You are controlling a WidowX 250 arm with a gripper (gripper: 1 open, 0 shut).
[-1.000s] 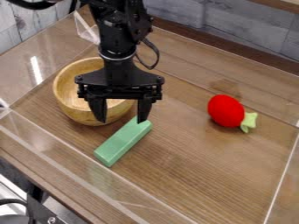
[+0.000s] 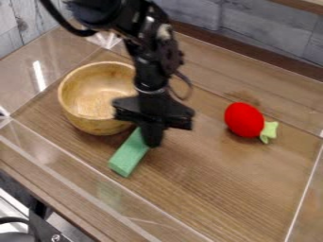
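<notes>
My black gripper (image 2: pixel 154 124) hangs low over the table, just right of a wooden bowl (image 2: pixel 94 95) and at the upper end of a green oblong block (image 2: pixel 127 158). The gripper is blurred; its fingertips seem to be at or just above the block, and whether they touch it or hold it I cannot tell.
A red round object with a green leafy part (image 2: pixel 246 121) sits to the right on the wooden table (image 2: pixel 233 189). The table is clear at the lower right. A wall edge (image 2: pixel 265 19) runs along the back right.
The gripper and arm have moved down and to the right, toward the front of the table. The green block lies in about the same place.
</notes>
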